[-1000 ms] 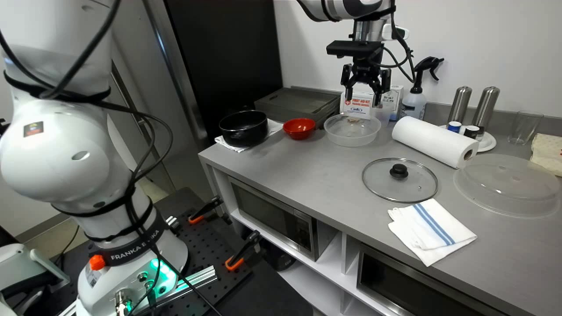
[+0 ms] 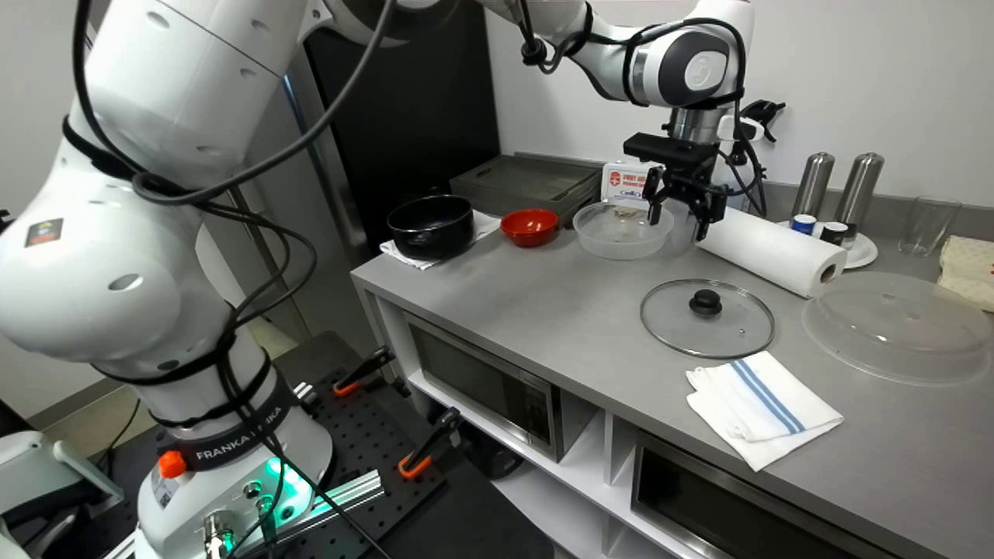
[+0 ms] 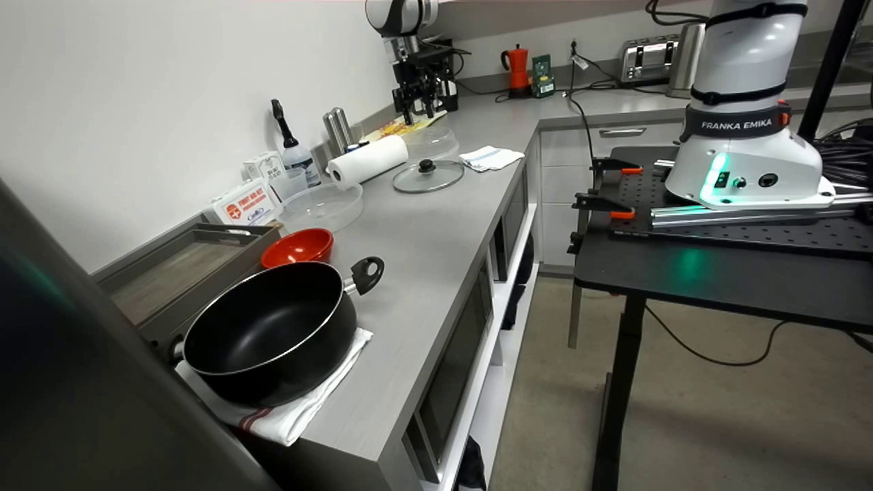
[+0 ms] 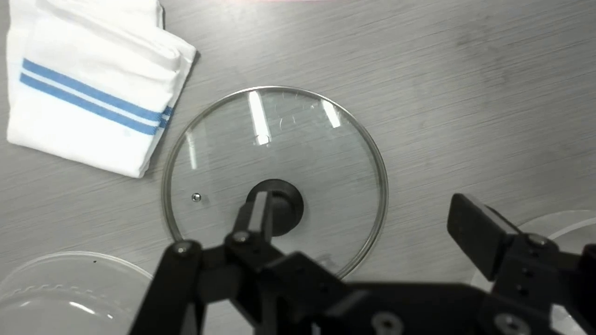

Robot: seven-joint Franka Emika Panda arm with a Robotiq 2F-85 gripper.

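Observation:
A round glass lid with a steel rim and a black knob lies flat on the grey counter. Above the counter hangs my gripper, its fingers wide apart and nothing between them. From the wrist, the lid fills the middle of the view, and one finger partly covers the knob. The other finger appears over bare counter to the right of the lid. A black pot without a cover sits on a folded cloth at the counter's end.
A white towel with blue stripes lies beside the lid. Around it are a paper towel roll, a clear plastic cover, a red bowl and a clear container. Counter left of the lid is clear.
My gripper has moved to the right and lower in the first exterior view, towards the paper roll and lid. It stays open. The objects on the counter have not moved.

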